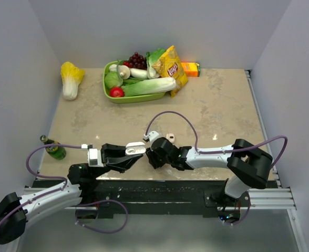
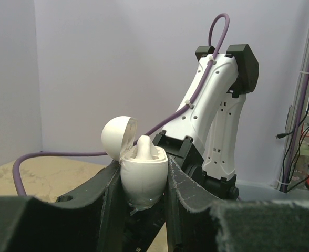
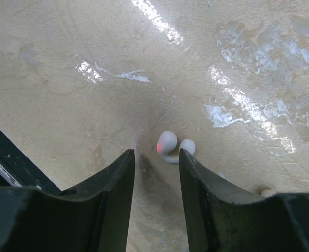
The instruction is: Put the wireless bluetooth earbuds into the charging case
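Note:
My left gripper is shut on the white charging case (image 2: 143,176), held up with its lid open; a white piece stands up inside it. In the top view the case (image 1: 135,149) is at lower centre. My right gripper stands open, pointing down over a white earbud (image 3: 167,142) lying on the table between its fingertips in the right wrist view, a small pink glow on it. In the top view that earbud is hidden under the right arm.
A small white item (image 1: 170,137) lies just behind my right wrist. A green basket of vegetables (image 1: 144,97), a chips bag (image 1: 173,68), a cabbage (image 1: 70,84) and a green bottle (image 1: 57,151) stand around the table (image 1: 217,110). The middle is mostly clear.

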